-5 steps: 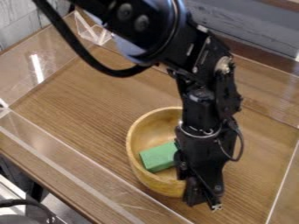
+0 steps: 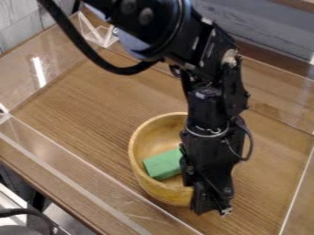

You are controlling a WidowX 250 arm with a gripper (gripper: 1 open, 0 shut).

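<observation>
My black gripper (image 2: 204, 174) reaches down at the right side of a yellow bowl (image 2: 153, 138) on the wooden table. A green block (image 2: 163, 165) lies inside the bowl, just left of my gripper. My gripper hides the bowl's right part, and whether its fingers are open or hold anything cannot be made out.
The wooden table (image 2: 73, 101) is clear to the left and right of the bowl. Clear plastic edging runs along its sides. A small clear plastic piece stands at the back left, and a black cable arches over the upper left.
The arm has shifted slightly over the bowl. The bowl and green block look almost unchanged.
</observation>
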